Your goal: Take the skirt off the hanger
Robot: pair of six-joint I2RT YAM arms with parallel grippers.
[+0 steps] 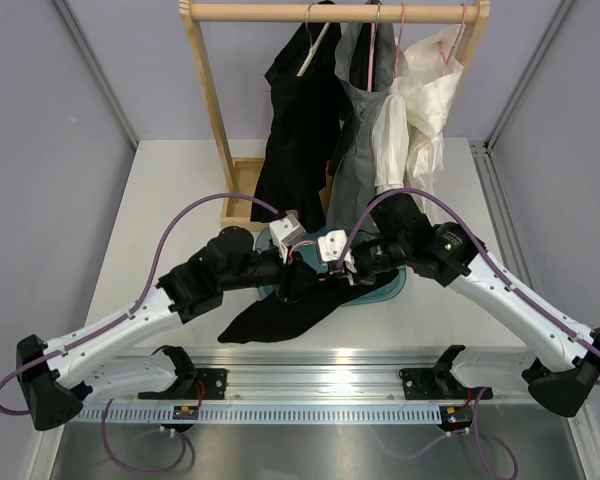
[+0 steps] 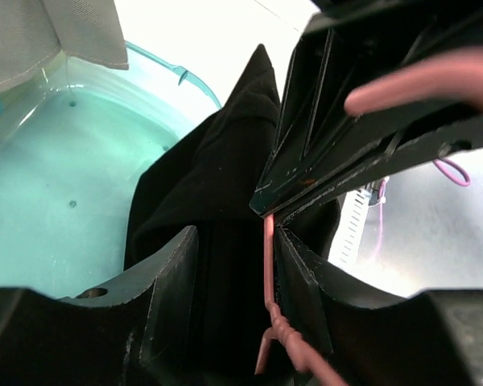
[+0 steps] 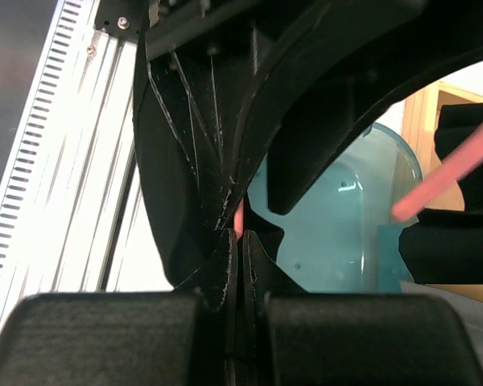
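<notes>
Below both grippers, the black skirt [image 1: 280, 317] is draped over the tray and the table. Its dark folds [image 2: 233, 189] fill the middle of the left wrist view. A thin pink hanger [image 2: 269, 265] passes between the parted fingers of my left gripper, close to the right-hand finger. At the tips of my right gripper, which is shut, the pink hanger [image 3: 239, 215] is pinched. Both grippers are close together in the top view, and the arms hide how the skirt's waist meets the hanger.
A translucent blue tray [image 1: 388, 289] lies under the skirt. Behind it stands a wooden rack [image 1: 245, 12] with a black garment [image 1: 298, 125], a grey garment [image 1: 357, 140] and a white garment [image 1: 420, 110] hanging. The table [image 1: 160, 215] is bare at left.
</notes>
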